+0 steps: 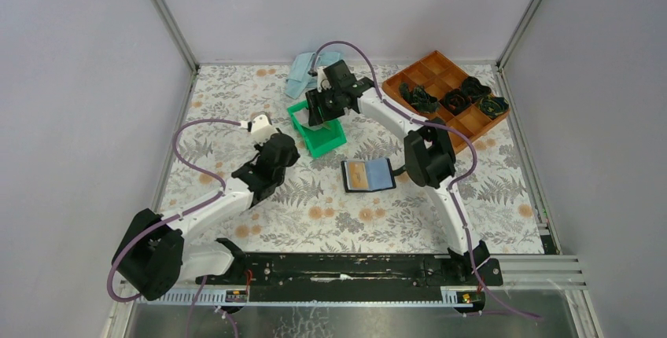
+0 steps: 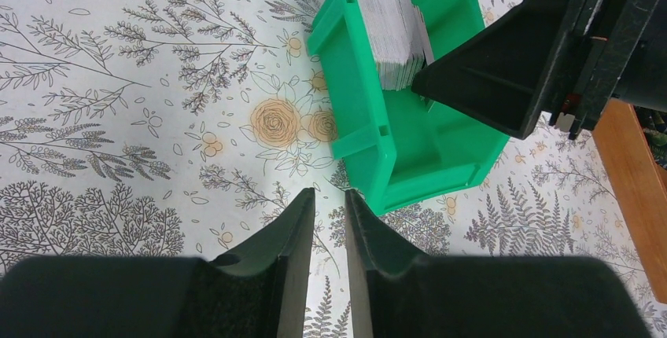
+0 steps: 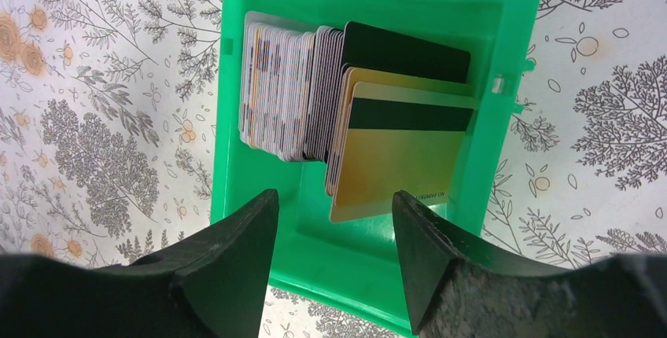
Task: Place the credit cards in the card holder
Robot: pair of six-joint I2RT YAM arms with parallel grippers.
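Observation:
Inside the green bin (image 3: 515,63) stands a row of credit cards (image 3: 271,90), the front one (image 3: 393,169) gold with a dark stripe and leaning. Over the bin, my right gripper is open, its fingers apart on either side of that card's lower part with nothing gripped. In the left wrist view one of its black fingers (image 2: 488,78) reaches down beside the cards. My left gripper hangs over the table to the left of the bin, part open and empty. The card holder (image 1: 380,174) lies unfolded on the table, a tan card showing in its left side.
A wooden compartment tray (image 1: 437,67) with several dark coils stands at the back right. A blue cloth (image 1: 299,71) lies behind the bin. Patterned table surface is free around the card holder and at the front.

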